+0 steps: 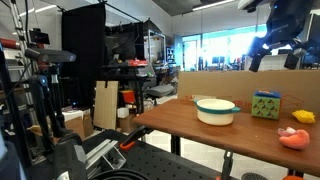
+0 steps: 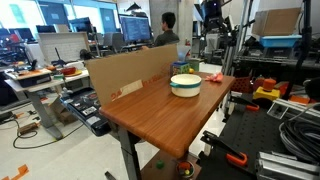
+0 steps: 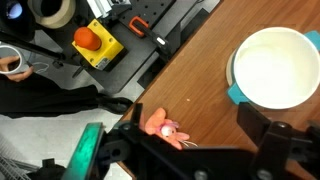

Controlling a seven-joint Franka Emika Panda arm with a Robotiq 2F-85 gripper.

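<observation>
A white pot with blue-green handles (image 1: 215,112) stands on the wooden table (image 2: 150,115); from above it looks empty (image 3: 275,68). A pink toy (image 1: 294,138) lies near the table's edge, and the wrist view has it (image 3: 161,125) low between the fingers, well below them. A green box with blue on top (image 1: 265,106) sits behind, with a yellow object (image 1: 303,116) to its right. High over the table, my gripper is open and holds nothing.
A brown panel (image 2: 120,76) stands along one side of the table. Beyond the table's edge, the wrist view shows a dark frame and a yellow box with an orange-red button (image 3: 88,38). The table's near end in exterior view 2 is bare.
</observation>
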